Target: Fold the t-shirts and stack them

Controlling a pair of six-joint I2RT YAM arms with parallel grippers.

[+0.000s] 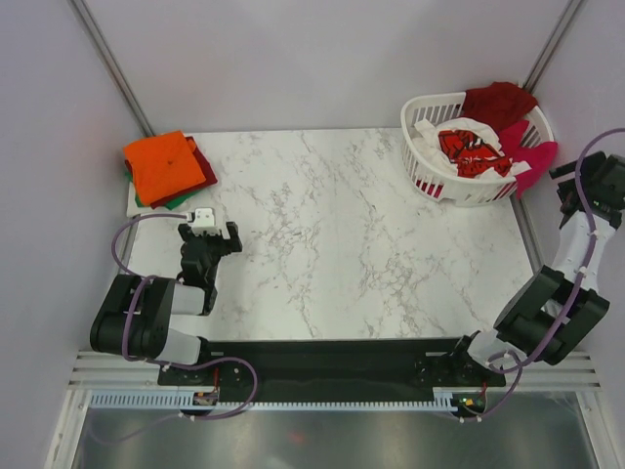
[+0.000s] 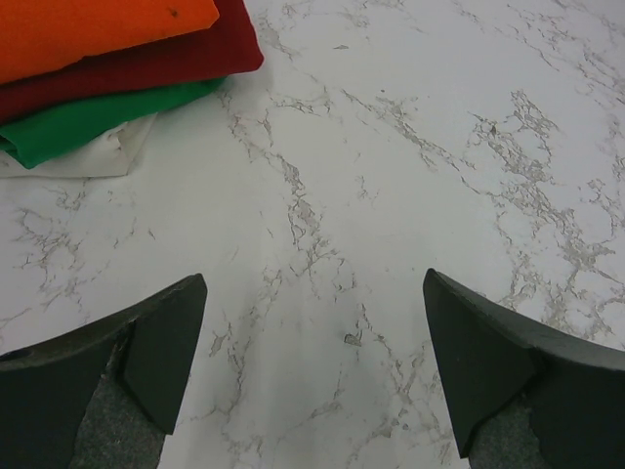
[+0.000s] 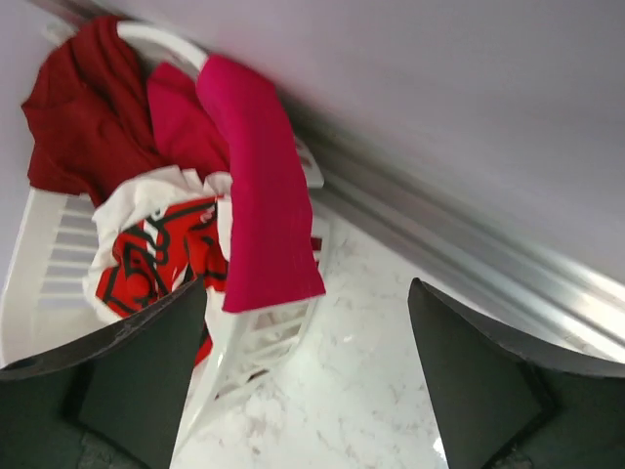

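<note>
Folded shirts [image 1: 161, 168] lie stacked at the table's back left, orange on top, with dark red, green and white below. At the back right, a white laundry basket [image 1: 426, 177] holds loose shirts; a pink shirt [image 3: 269, 195] drapes over its rim beside a dark red one [image 3: 93, 107] and a red-and-black printed one [image 3: 161, 254]. My right gripper [image 1: 562, 182] is open, raised at the right edge by the basket, nothing between its fingers. In front of the stack, my left gripper [image 1: 210, 240] stands open and empty above the table.
The marble-patterned table [image 1: 322, 234] is bare across its middle. Grey walls close in the sides and back. A metal rail [image 3: 420, 244] runs along the right wall, close to my right gripper.
</note>
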